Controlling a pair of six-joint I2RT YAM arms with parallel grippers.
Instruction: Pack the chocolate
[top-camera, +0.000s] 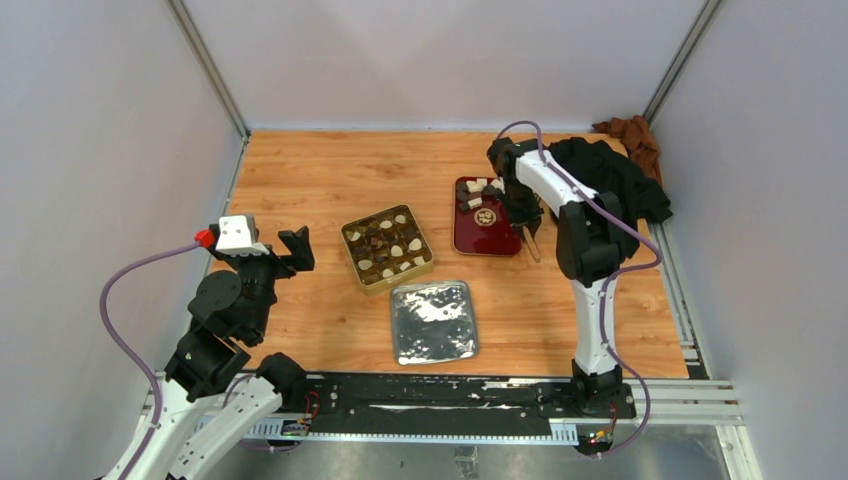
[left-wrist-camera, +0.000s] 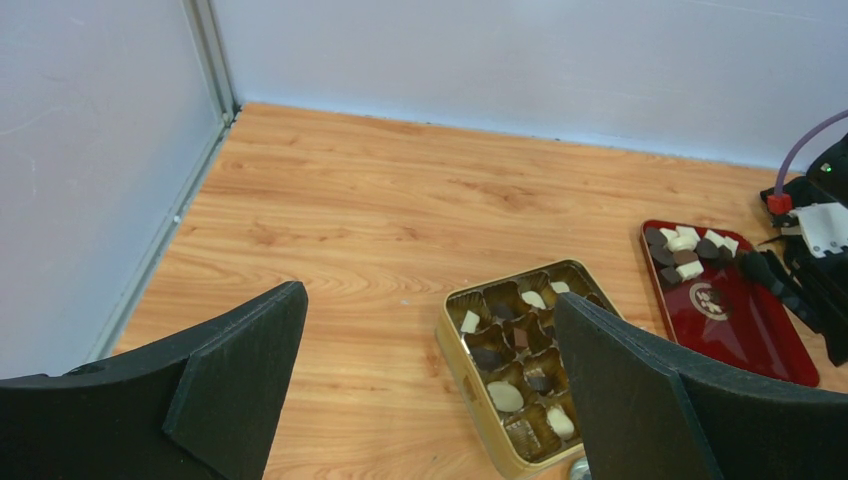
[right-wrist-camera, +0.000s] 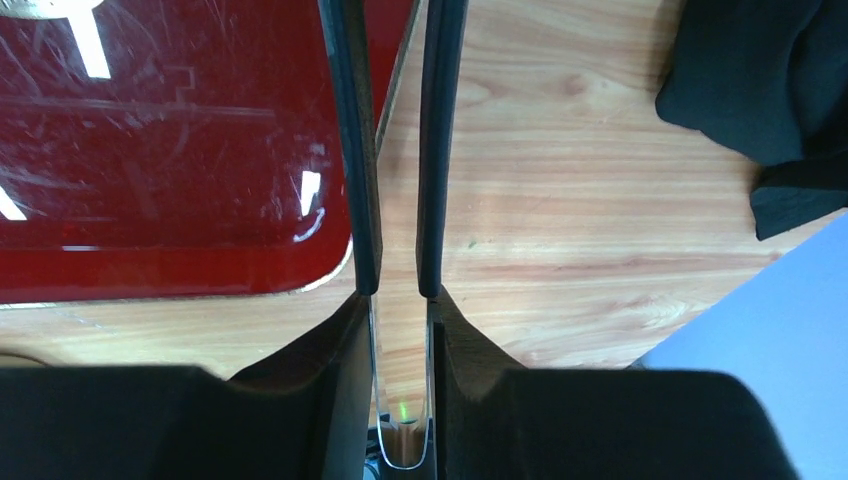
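My right gripper is shut on a pair of tongs (right-wrist-camera: 432, 150), whose dark arms stand apart and run out of the top of the right wrist view. In the top view that gripper (top-camera: 522, 212) is over the right edge of the dark red tray (top-camera: 487, 243). Brown and white chocolates (left-wrist-camera: 688, 242) sit at the tray's far end, beside a round gold emblem. A gold box (left-wrist-camera: 480, 400) with a divided insert holds several chocolates (left-wrist-camera: 505, 397), spread among its compartments. Left of that box, my left gripper hangs open and empty, away from it.
A silver lid (top-camera: 434, 322) lies flat in front of the gold box. Dark cloth (top-camera: 612, 175) and a brown cloth (top-camera: 637, 138) are bunched at the back right. Bare wood is free at the back left and front right.
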